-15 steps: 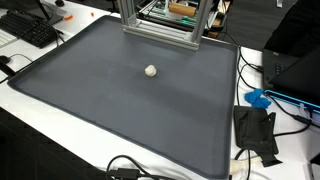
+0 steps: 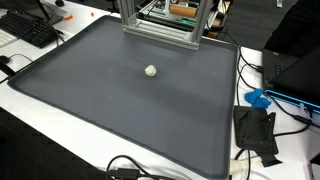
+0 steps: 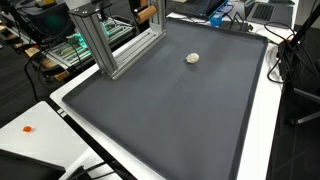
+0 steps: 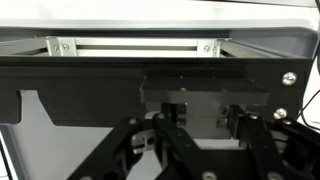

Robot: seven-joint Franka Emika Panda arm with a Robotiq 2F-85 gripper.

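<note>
From the bottom of the wrist view my gripper reaches in, shut on a dark grey block (image 4: 205, 88) whose front is blurred. The block overlaps a long black panel (image 4: 80, 95) that crosses the view; whether the two are joined, I cannot tell. Beyond the panel lie silver rails (image 4: 145, 47) around a pale opening. Neither exterior view shows the gripper. A small pale round object (image 2: 151, 71) rests alone on the grey mat (image 2: 120, 110); exterior view 2 shows this round object (image 3: 192, 58) too.
A silver frame (image 2: 165, 32) stands at the mat's far edge, with a wooden piece (image 2: 183, 10) in it. Cables and a blue item (image 2: 258, 98) lie to the right, a keyboard (image 2: 28, 30) to the left. Most of the mat is bare.
</note>
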